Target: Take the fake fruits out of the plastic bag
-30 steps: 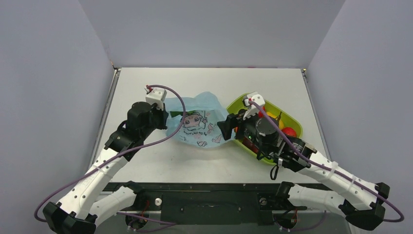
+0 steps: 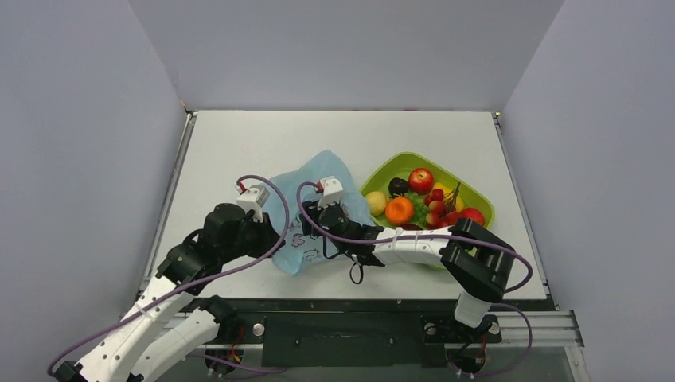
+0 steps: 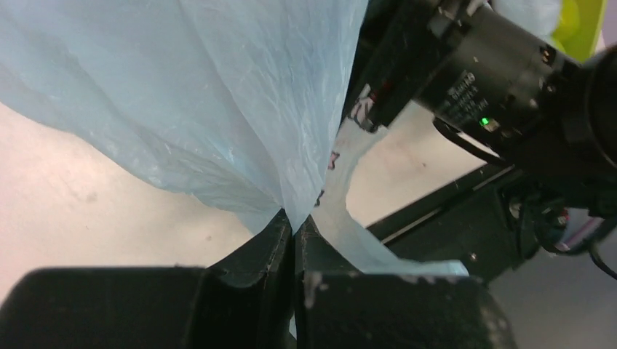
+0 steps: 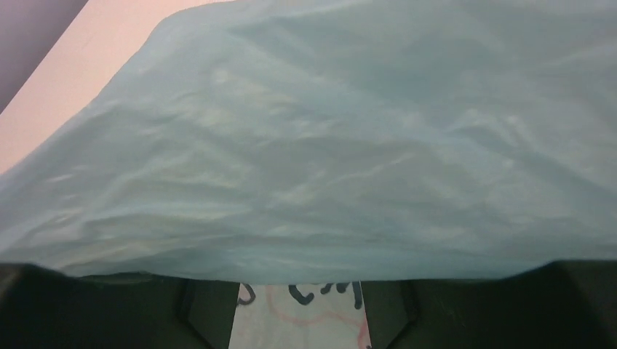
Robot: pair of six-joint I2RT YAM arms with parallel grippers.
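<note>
The light blue plastic bag (image 2: 334,167) lies crumpled in mid-table. In the left wrist view my left gripper is shut on a gathered edge of the bag (image 3: 182,87). My right gripper (image 2: 310,223) is at the bag, right of the left one; in the right wrist view the bag (image 4: 305,145) covers most of the frame above its fingertips, with printed bag showing between them. Whether it grips anything there is hard to see. Any fruit inside the bag is hidden.
A green tray (image 2: 386,167) of fake fruits, with an orange (image 2: 399,210) and a red apple (image 2: 421,180), stands right of the bag. The back of the table is clear.
My right gripper has moved left onto the bag. My left gripper has come down toward the front, drawing the bag forward. More fruit in the tray is uncovered.
</note>
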